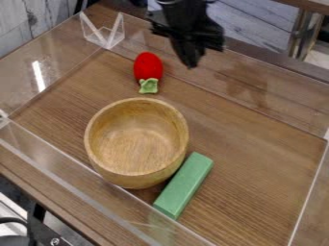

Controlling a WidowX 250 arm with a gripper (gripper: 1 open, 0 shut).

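A red object with a green end [148, 68], like a toy strawberry or radish, lies on the wooden table near the top, left of centre. My gripper [198, 51] hangs above and to the right of it, apart from it, black and blurred; whether anything sits between its fingers is hard to see, but it looks shut. A wooden bowl [134, 166] stands in the lower middle, empty. A green block [183, 184] lies to its lower right.
A clear plastic piece [102, 28] is at the top left. The right side of the table [257, 135] is bare. Clear edging runs along the table's borders, and a black cable shows at the lower left.
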